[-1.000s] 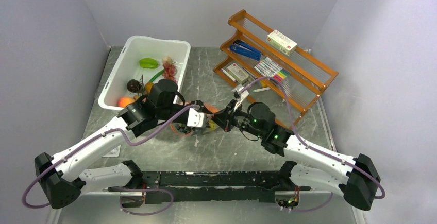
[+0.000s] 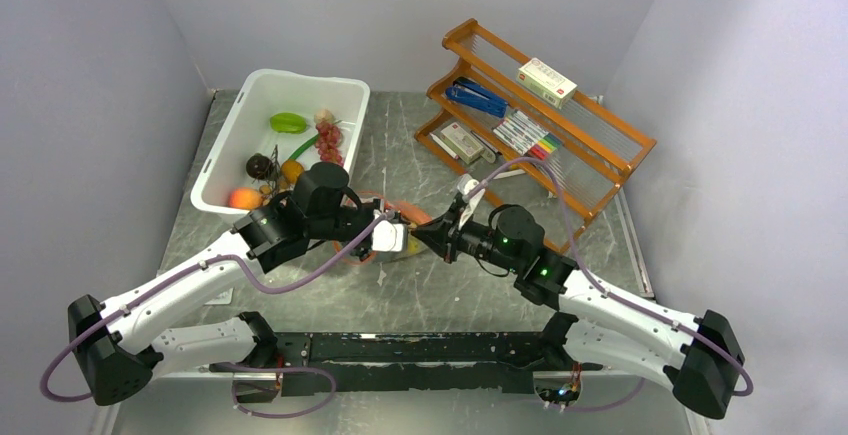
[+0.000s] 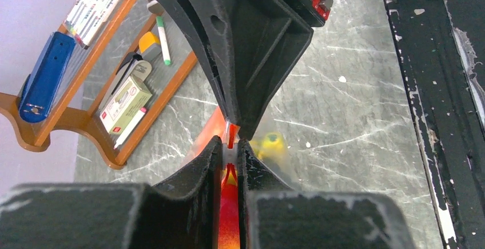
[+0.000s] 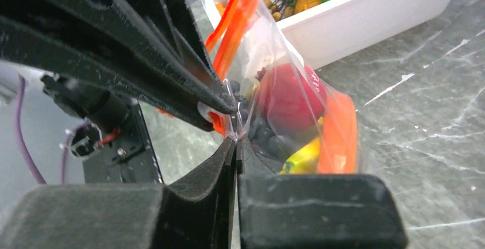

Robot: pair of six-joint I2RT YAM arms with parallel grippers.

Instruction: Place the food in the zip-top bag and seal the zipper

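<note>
The clear zip bag with orange edging (image 4: 229,37) holds a red round food (image 4: 291,97), dark grapes (image 4: 269,137) and something yellow (image 4: 303,157). My left gripper is shut on the bag's orange zipper edge, with a small pale piece between its fingertips. Against that same edge, close beside the left fingertips, is my right gripper. Its fingers lie near each other with a thin gap; whether they pinch the bag is unclear. From above, both arms largely cover the bag (image 2: 408,212).
A white bin (image 2: 355,83) with several foods stands at the back left. A wooden rack (image 2: 610,160) bearing boxes, pens and a blue tool stands at the back right. Grey tabletop (image 2: 470,305) lies bare at the front.
My left gripper has moved slightly to the right and front since a second ago; the bag stays between both grippers.
</note>
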